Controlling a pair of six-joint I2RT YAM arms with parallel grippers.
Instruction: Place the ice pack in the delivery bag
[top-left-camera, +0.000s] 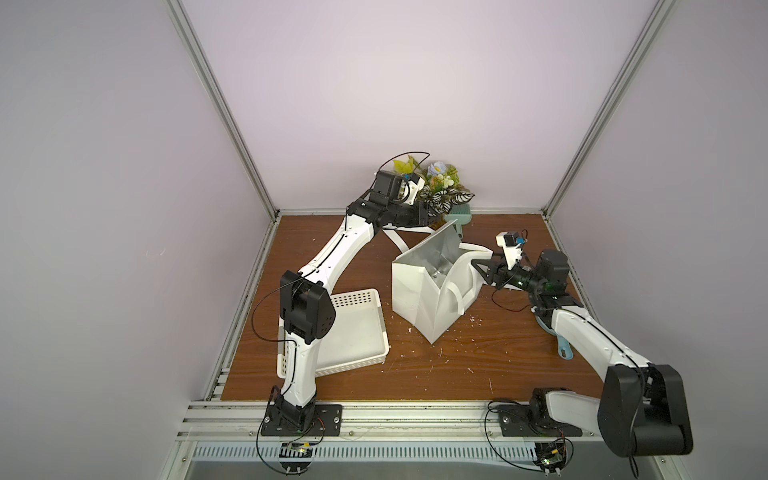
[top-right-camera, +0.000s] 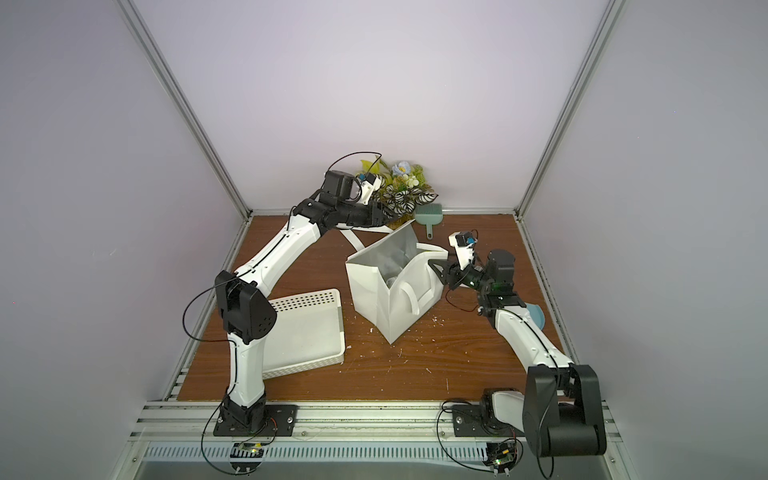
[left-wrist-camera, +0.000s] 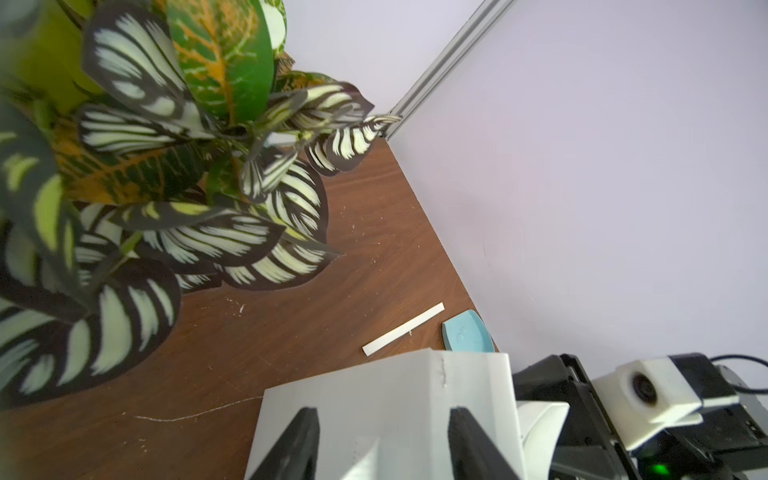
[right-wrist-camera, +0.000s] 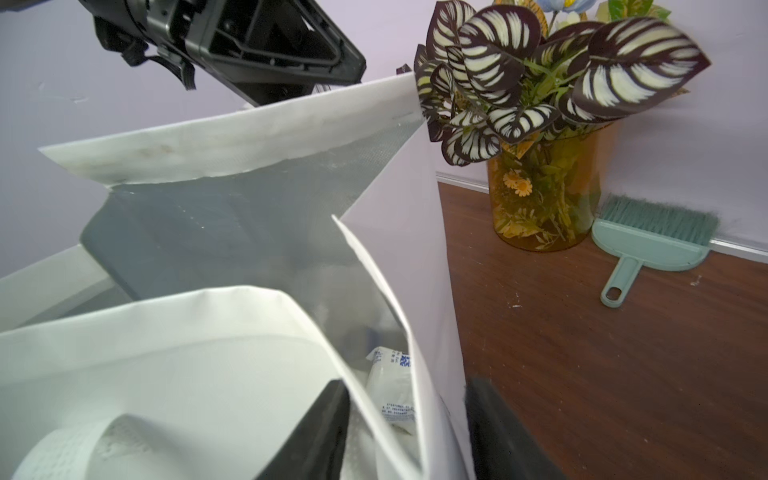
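The white delivery bag stands open at the table's centre, silver inside. A wrapped packet, apparently the ice pack, shows inside it in the right wrist view. My right gripper is shut on the bag's right rim, pulling that panel upright. My left gripper hangs above the bag's back left, near the plant, its fingers apart, with the bag's wall beyond them.
A white basket sits front left. A plant in an amber vase stands at the back, beside a green brush. A blue object lies at the right edge.
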